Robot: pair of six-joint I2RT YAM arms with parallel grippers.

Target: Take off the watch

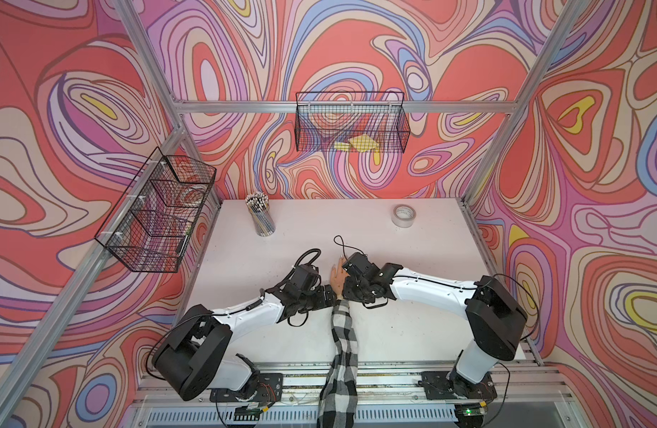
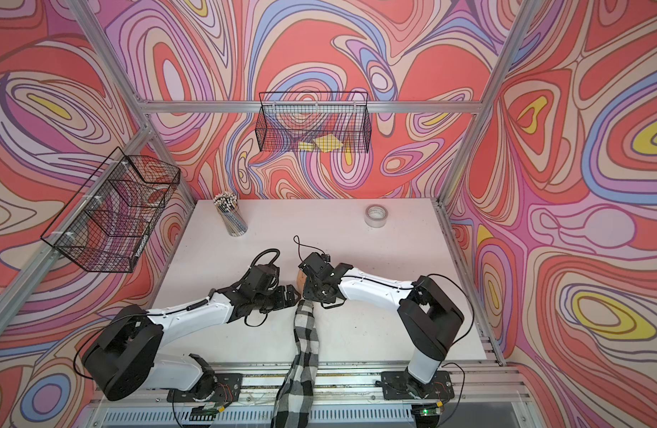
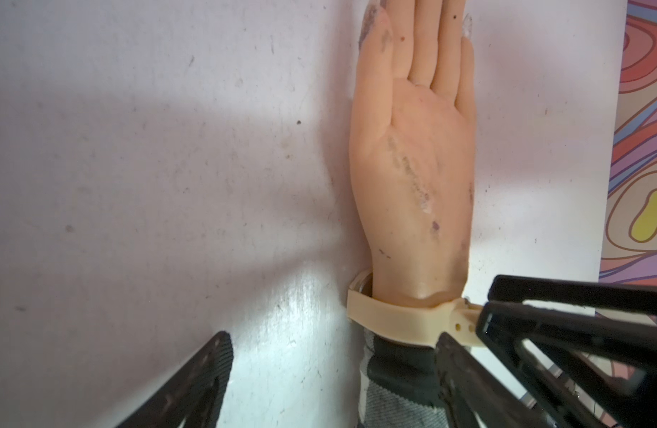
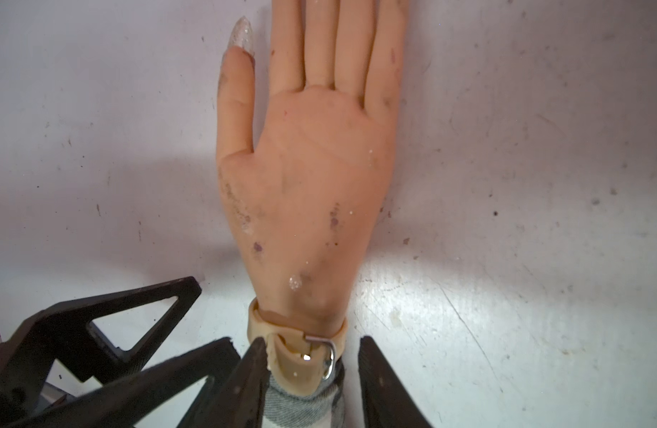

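Note:
A mannequin hand (image 3: 421, 164) lies palm up on the white table, its forearm in a checked sleeve (image 1: 342, 335). Around the wrist is a beige watch strap (image 3: 396, 317); its metal buckle (image 4: 328, 356) and loop show on top. My right gripper is open over the buckle, fingertips either side of it. My left gripper is open just left of the wrist, its fingertips apart, nothing seen held. In the top views the right gripper hides much of the hand.
A cup of sticks (image 1: 260, 217) stands at the back left, a roll of tape (image 1: 404, 215) at the back right. Wire baskets (image 1: 352, 128) hang on the back and left walls. The table is otherwise clear around the arms.

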